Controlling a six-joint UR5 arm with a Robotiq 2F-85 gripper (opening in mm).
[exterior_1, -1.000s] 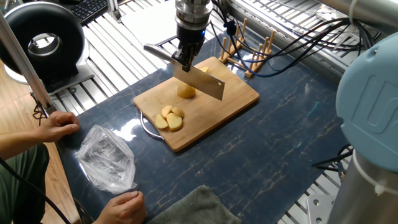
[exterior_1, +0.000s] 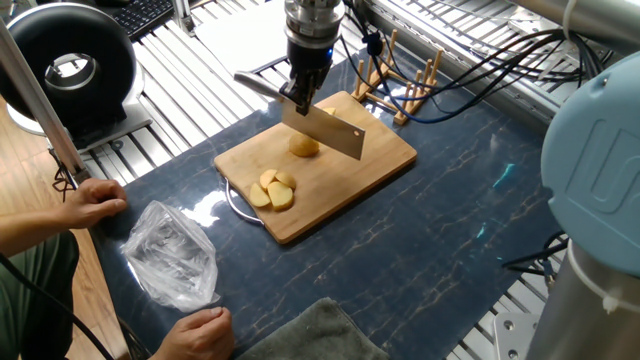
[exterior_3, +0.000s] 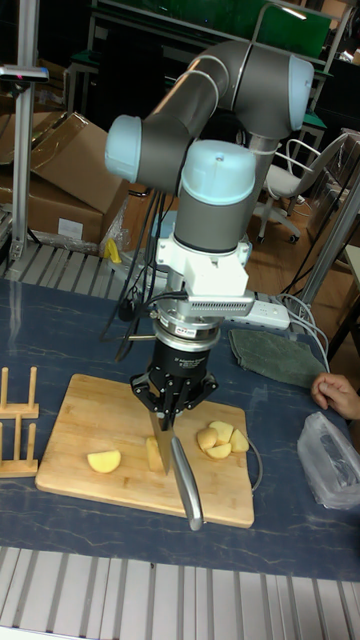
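My gripper (exterior_1: 303, 98) is shut on a cleaver (exterior_1: 336, 134), gripping it where the handle meets the blade. The blade hangs upright over the wooden cutting board (exterior_1: 350, 170), close against a potato piece (exterior_1: 303, 147); whether it touches cannot be told. In exterior view 3 the handle (exterior_3: 185, 480) points toward the camera, and the same potato piece (exterior_3: 154, 455) shows just left of the blade. A half potato (exterior_3: 104, 461) lies apart with its cut face up. Several cut potato chunks (exterior_1: 274, 190) are grouped near the board's metal handle.
A wooden peg rack (exterior_1: 402, 95) stands beside the board. A person's hands (exterior_1: 200, 335) rest at the table edge, near a clear plastic bag (exterior_1: 172, 258). A grey cloth (exterior_1: 315, 335) lies at the front. Dark tabletop (exterior_1: 450, 220) right of the board is free.
Over the last second the cleaver and gripper have shifted slightly right and down in exterior view 1. The potato piece beside the blade has moved slightly right too. Almost nothing has moved from where it was about a second ago.
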